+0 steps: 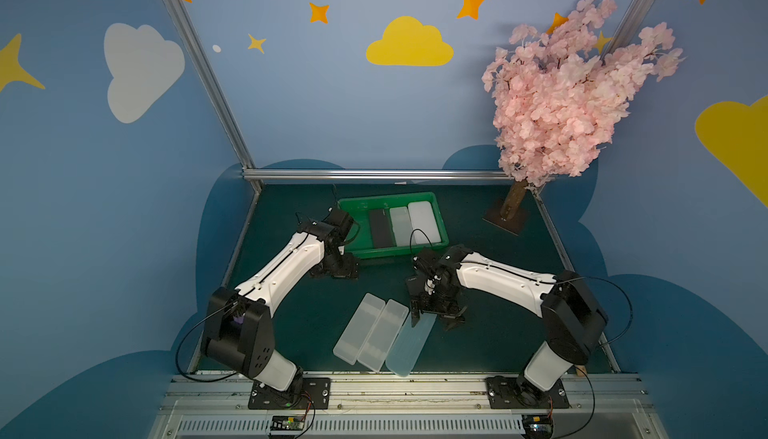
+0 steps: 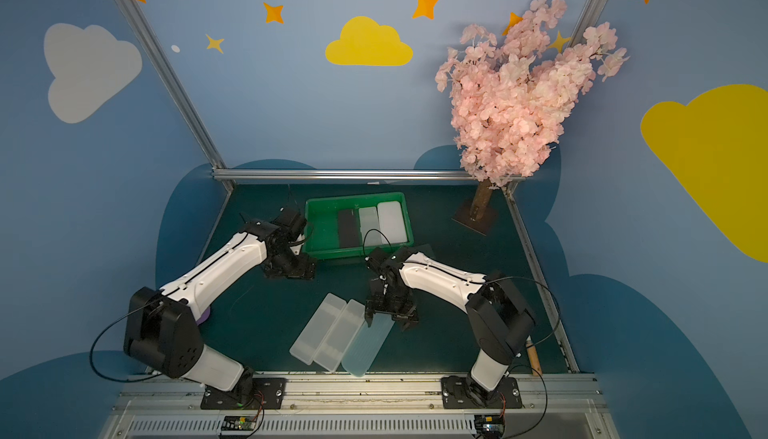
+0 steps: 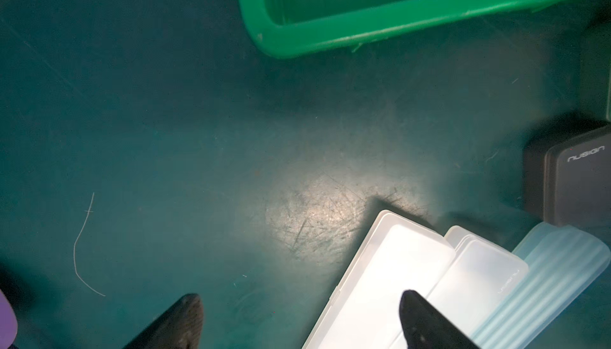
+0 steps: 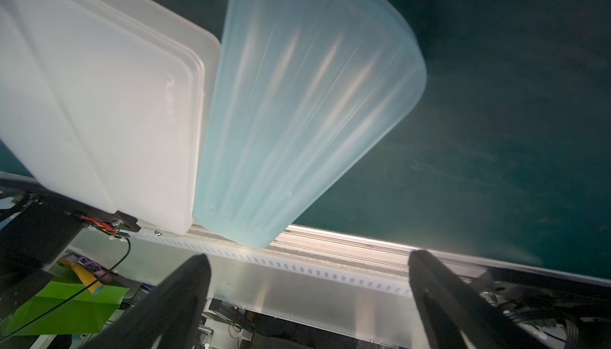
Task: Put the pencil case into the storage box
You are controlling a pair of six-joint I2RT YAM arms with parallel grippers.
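Observation:
The green storage box [image 1: 358, 231] at the back holds dark, grey and white cases [image 1: 424, 221] in a row, with bare floor at its left. My left gripper is open over the table in front of the box's left end. Two clear pencil cases [image 3: 394, 266] and a light blue ribbed case [image 3: 550, 269] lie side by side at the front middle. A dark NUSIGN case [image 3: 576, 171] lies between them and the box. My open right gripper is over the blue case's back end, nothing visibly held.
A pink-blossom tree [image 1: 512, 207] stands at the back right. A purple object [image 3: 6, 317] peeks out at the left, mostly behind the left arm in the top views. The front rail edges the table just below the cases.

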